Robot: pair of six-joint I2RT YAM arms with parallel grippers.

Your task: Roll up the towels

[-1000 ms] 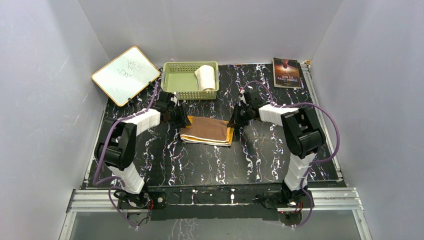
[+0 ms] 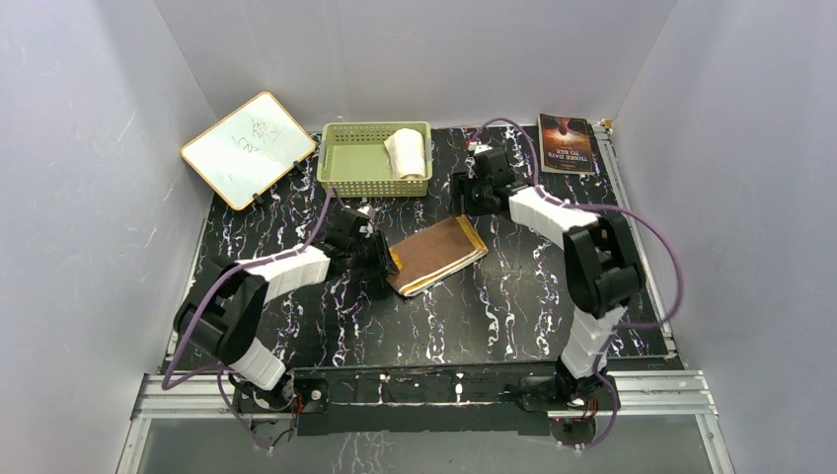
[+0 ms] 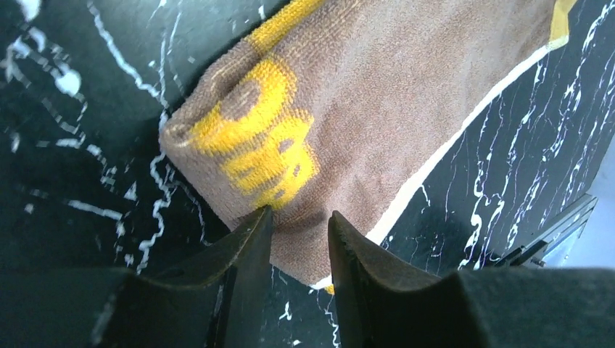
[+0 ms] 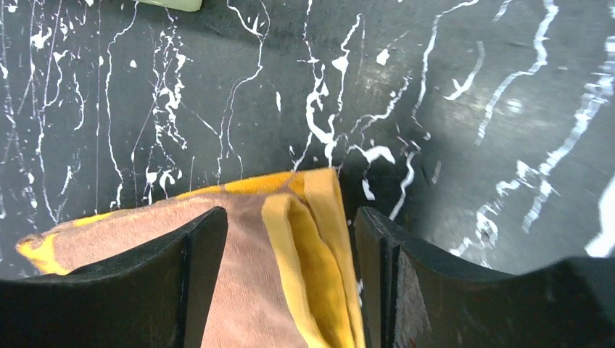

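Note:
A folded brown towel [image 2: 430, 252] with yellow edges lies tilted in the middle of the table, its right end farther back. My left gripper [image 2: 383, 255] is at its left end; in the left wrist view its fingers [image 3: 239, 261] are apart over the yellow-patterned corner, and whether they touch it is unclear. My right gripper [image 2: 461, 193] stands open above the towel's right end; in the right wrist view the yellow folded corner [image 4: 319, 196] shows between and beyond its fingers.
A green basket [image 2: 350, 158] holding a rolled white towel [image 2: 405, 153] stands at the back. A whiteboard [image 2: 232, 148] is at the back left, a book [image 2: 566, 143] at the back right. The front of the table is clear.
The towel has shifted right and turned, its right end moving back. My left gripper moved right and forward; my right gripper moved back and is now clear above the towel's end.

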